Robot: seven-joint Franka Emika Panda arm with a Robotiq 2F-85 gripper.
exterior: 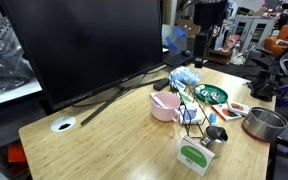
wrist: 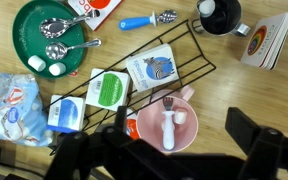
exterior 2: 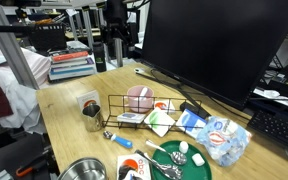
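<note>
My gripper is open, with a dark finger on either side and nothing held between them. It hangs well above the table; in exterior view 2 its dark body point(exterior 2: 122, 22) is high over the back left. Below it in the wrist view lies a pink bowl point(wrist: 154, 118) holding a white-handled fork point(wrist: 168, 128) and a small white piece. Alongside the bowl is a black wire rack point(wrist: 196, 72) with several cards standing in it, among them a zebra card point(wrist: 156, 67) and a green-bordered card point(wrist: 108, 90).
A green plate point(wrist: 26, 35) carries spoons and white pieces. Near it lie a plastic bag point(wrist: 16, 105) and a blue-handled spoon point(wrist: 137, 23). A metal cup point(wrist: 222, 18) and a small box point(wrist: 268, 40) stand opposite. A steel pot point(exterior: 265, 124) sits at the table edge; the left tabletop point(exterior: 94, 145) is mostly clear.
</note>
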